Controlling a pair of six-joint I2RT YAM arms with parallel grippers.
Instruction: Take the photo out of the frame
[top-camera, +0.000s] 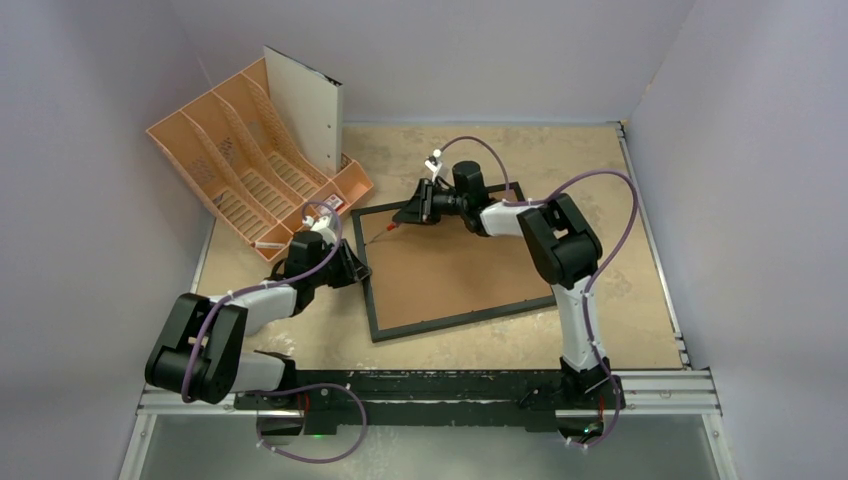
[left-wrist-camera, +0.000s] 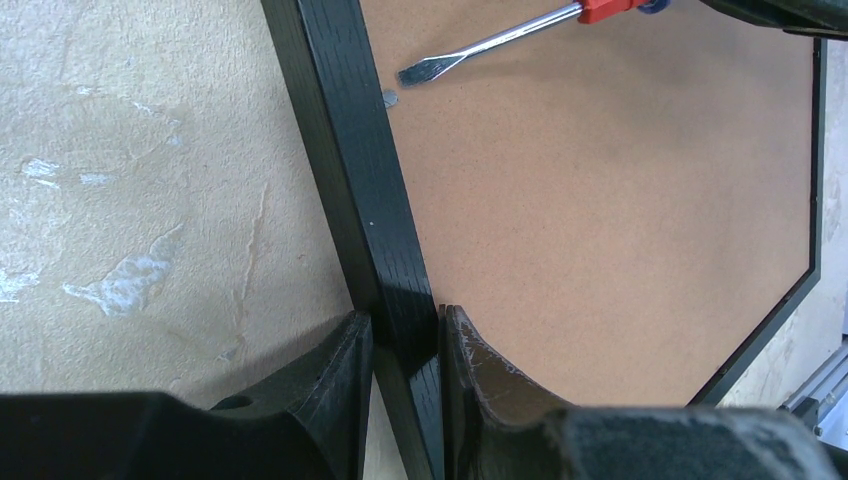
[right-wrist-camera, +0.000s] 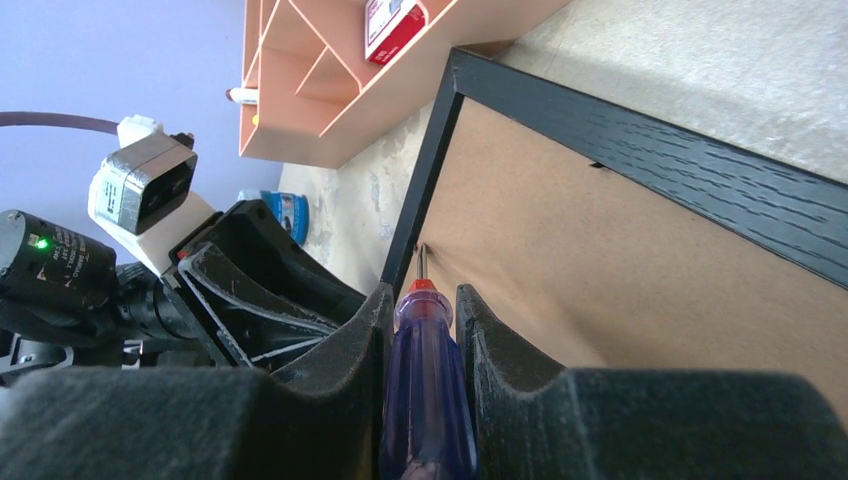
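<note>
The black picture frame (top-camera: 440, 322) lies on the table with its brown backing board (top-camera: 450, 270) facing up. On the frame's left bar (left-wrist-camera: 365, 190), my left gripper is shut, one finger on each side of the wood. My right gripper is shut on the purple handle of a screwdriver (right-wrist-camera: 428, 400), held above the board. The screwdriver's flat metal tip (left-wrist-camera: 425, 70) points at the left bar, close to a small metal tab (left-wrist-camera: 390, 98) at the board's edge; whether it touches the board is unclear. No photo shows.
An orange compartment organizer (top-camera: 230, 150) with a white panel (top-camera: 303, 110) standing in it is at the back left, near the frame's corner. A blue roll-like object (right-wrist-camera: 288, 212) lies by the left arm. Bare table (top-camera: 610, 240) extends right of the frame.
</note>
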